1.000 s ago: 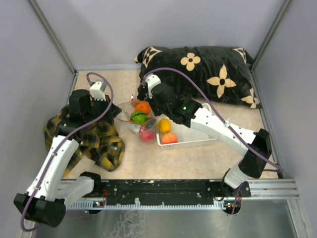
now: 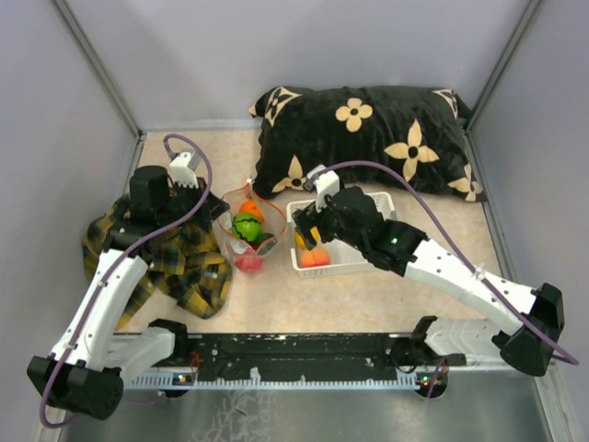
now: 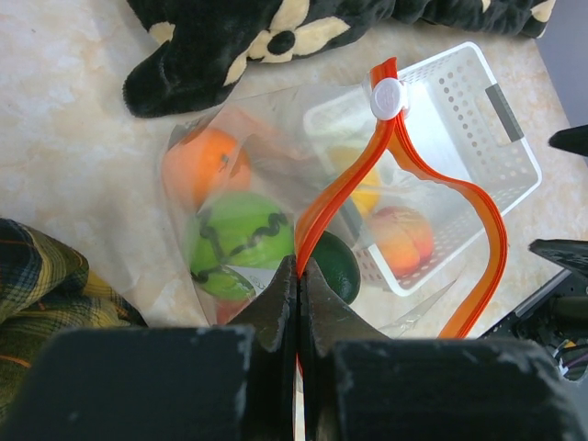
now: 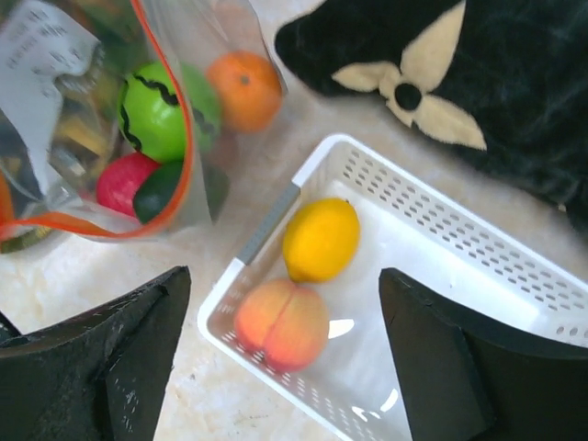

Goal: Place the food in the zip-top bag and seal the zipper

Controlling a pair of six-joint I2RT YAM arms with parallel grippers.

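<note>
The clear zip top bag (image 2: 241, 195) with an orange zipper (image 3: 404, 152) stands with its mouth spread. In it lie an orange (image 3: 207, 165), a green striped ball-like food (image 3: 241, 241), a dark green piece (image 3: 336, 266) and a pink-red one (image 4: 126, 184). My left gripper is shut on the bag's rim at the zipper. Over the basket hangs my right gripper, open and empty. Below it, a yellow lemon (image 4: 321, 239) and a peach (image 4: 282, 325) rest in the white basket (image 4: 432, 207), between its fingers as seen from the right wrist.
A dark cushion (image 2: 354, 138) with cream flowers fills the back of the table. Left of the bag lies a plaid cloth (image 2: 198, 281), partly under my left arm. The table's front (image 2: 276, 308) is clear.
My right gripper has moved right and toward the front, from beside the bag to over the basket. The bag and the food in it have shifted slightly left. The left arm is nearly still.
</note>
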